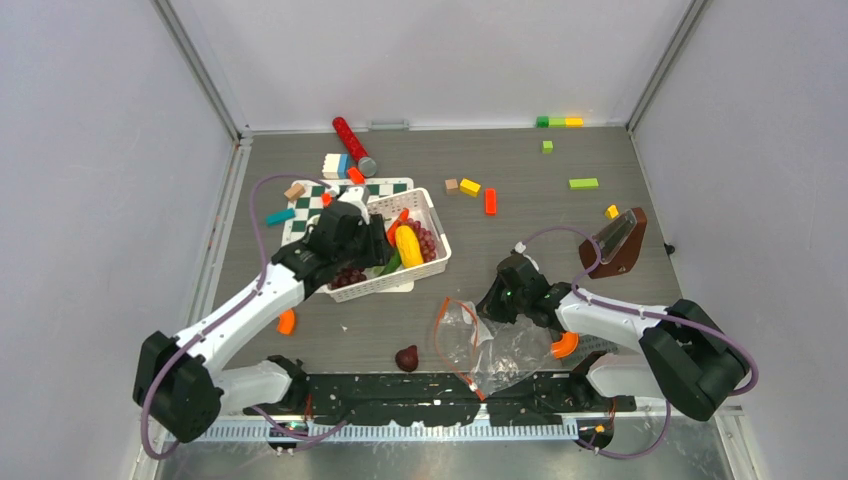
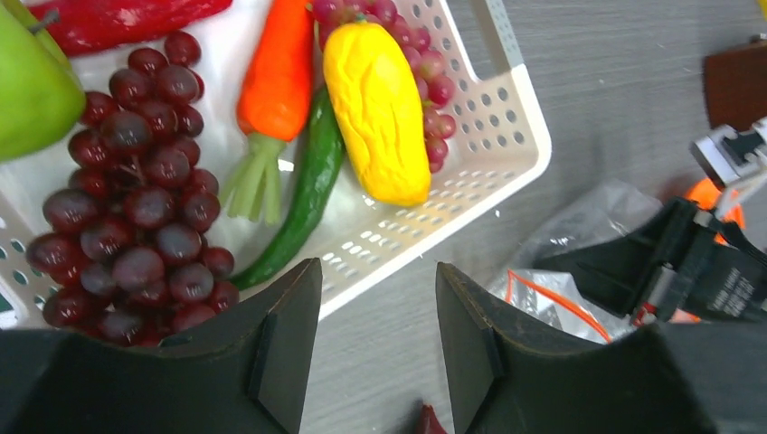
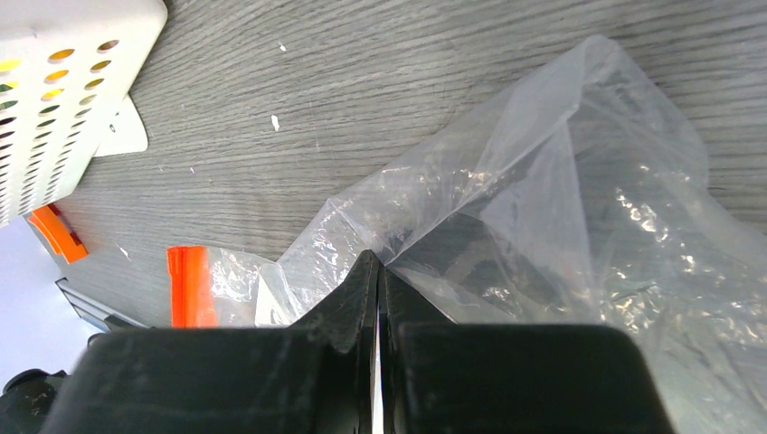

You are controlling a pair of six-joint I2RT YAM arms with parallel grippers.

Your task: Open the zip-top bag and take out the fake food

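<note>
A clear zip bag (image 1: 512, 352) with an orange zip edge lies at the front of the table, its mouth facing left. My right gripper is shut on the bag's thin plastic. No food shows inside the part of the bag in view. Over the white basket (image 2: 532, 140) hangs my left gripper, open and empty. Inside the basket are dark grapes (image 2: 149, 212), a carrot (image 2: 274, 77), a green cucumber-like piece (image 2: 312, 185), a yellow piece (image 2: 375, 108), a green apple (image 2: 32, 86) and a red pepper (image 2: 127, 23). A dark red round food piece (image 1: 406, 358) rests on bare table, left of the bag.
Behind the basket are a checkered board (image 1: 390, 186) and a red tube (image 1: 352, 142). Small blocks, such as an orange one (image 1: 490, 201), lie scattered toward the back. A brown wedge-shaped stand (image 1: 618, 243) is at the right. Centre table is mostly clear.
</note>
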